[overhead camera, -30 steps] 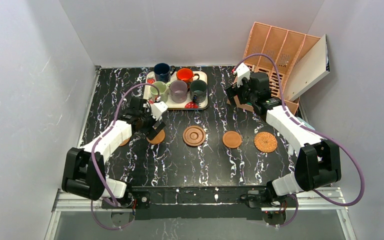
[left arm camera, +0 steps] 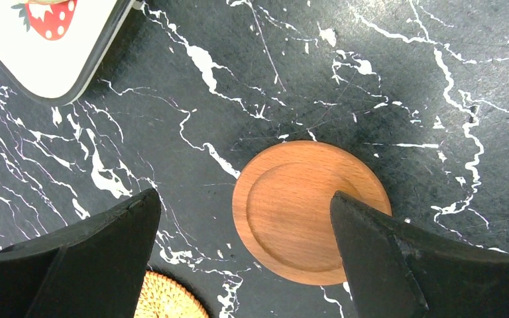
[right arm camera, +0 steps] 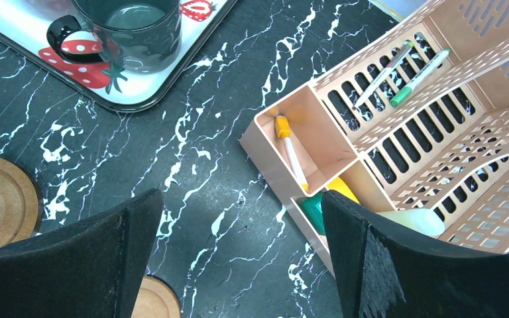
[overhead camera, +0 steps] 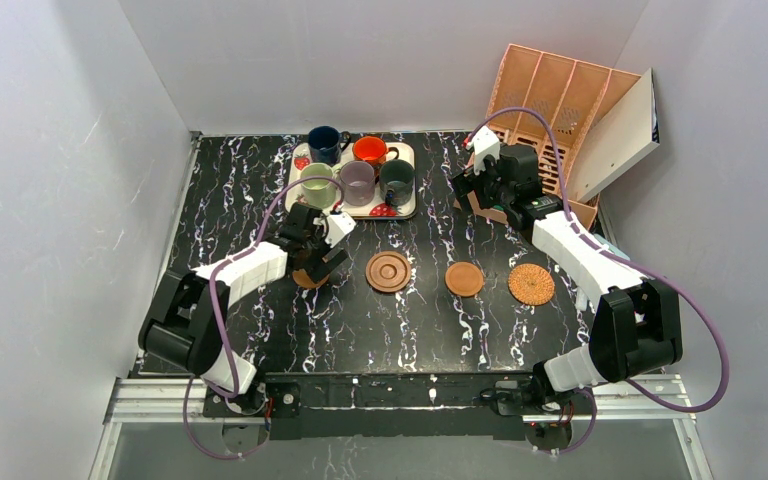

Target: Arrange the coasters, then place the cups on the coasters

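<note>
Several cups stand upright on a white strawberry tray (overhead camera: 405,208): a blue cup (overhead camera: 324,147), an orange cup (overhead camera: 368,150), a light green cup (overhead camera: 317,187), a purple cup (overhead camera: 357,184) and a dark green cup (overhead camera: 397,180). In front of the tray lie a grooved brown coaster (overhead camera: 388,271), a small plain coaster (overhead camera: 463,279) and a woven coaster (overhead camera: 532,284). Open and empty, my left gripper (overhead camera: 326,263) hovers over a wooden coaster (left arm camera: 291,212), partly covering it. My right gripper (overhead camera: 461,187) is also open with nothing between its fingers, near the organizer.
A peach organizer (right arm camera: 265,149) holding markers and other items stands at the back right, beside a white board (overhead camera: 615,140). Another woven coaster (left arm camera: 166,298) shows at the left wrist view's lower edge. The table's front middle is clear.
My left arm has shifted to the right across the wooden coaster, covering more of it, and its forearm now hides the leftmost coaster. The right arm and the cups have stayed put.
</note>
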